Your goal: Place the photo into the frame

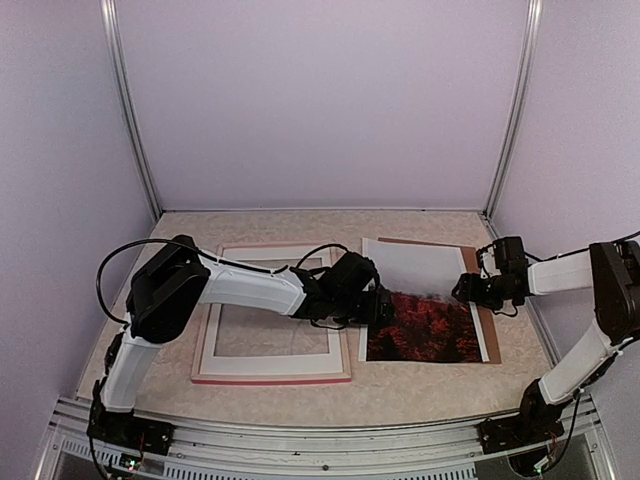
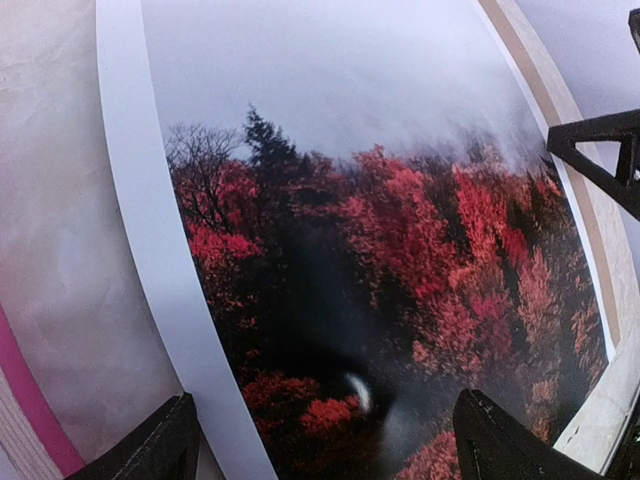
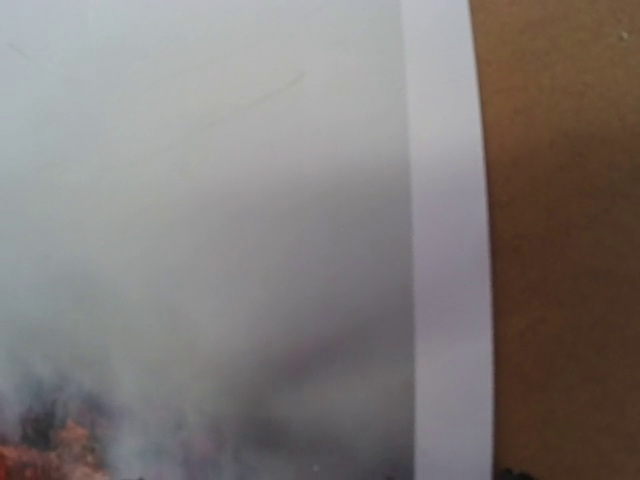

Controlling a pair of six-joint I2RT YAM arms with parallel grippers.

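Observation:
The photo (image 1: 425,345), pale sky over red trees with a white border, lies on the right side of the table, partly on a brown backing board (image 1: 488,330). Its left border reaches past the board onto the tabletop. My left gripper (image 1: 382,306) is low over the photo's left edge; in the left wrist view its fingers (image 2: 160,445) are apart, with the border (image 2: 185,330) between them and slightly raised. At the right border is my right gripper (image 1: 463,289); whether it is open or shut is hidden. To the left lies the empty frame (image 1: 270,378).
The left arm (image 1: 245,293) crosses above the frame and hides part of it. A narrow strip of table (image 1: 355,385) separates frame and photo. Bare tabletop lies along the front; walls close the back and sides.

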